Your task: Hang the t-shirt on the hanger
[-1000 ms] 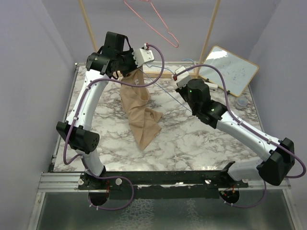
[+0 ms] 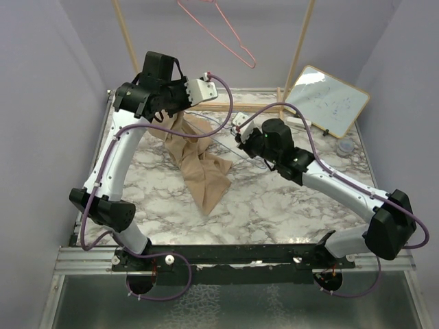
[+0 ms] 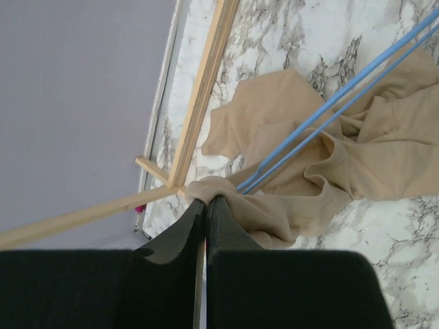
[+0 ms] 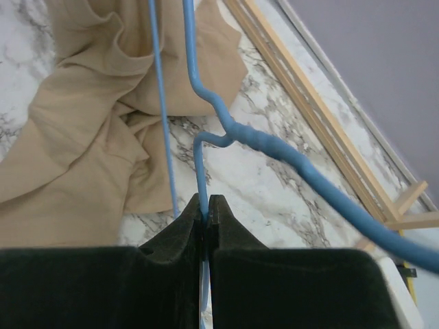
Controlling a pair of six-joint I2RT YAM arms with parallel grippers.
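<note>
The beige t-shirt [image 2: 200, 175] lies loosely on the marble table, bunched upward at its back-left end into my left gripper, which is shut with shirt fabric at its fingertips. A blue hanger [image 3: 336, 96] runs diagonally across the shirt, one end disappearing into the bunched fabric near the left fingertips. My right gripper is shut on the hanger's thin blue bar [image 4: 201, 171], at the middle right of the table in the top view.
A pink hanger [image 2: 226, 38] hangs above on a wooden rack [image 2: 304, 38]. A whiteboard [image 2: 328, 100] lies back right, with a round container [image 2: 345, 147] beside it. The front and right of the table are clear marble.
The blue hanger and the gathered top of the shirt have moved with them.
</note>
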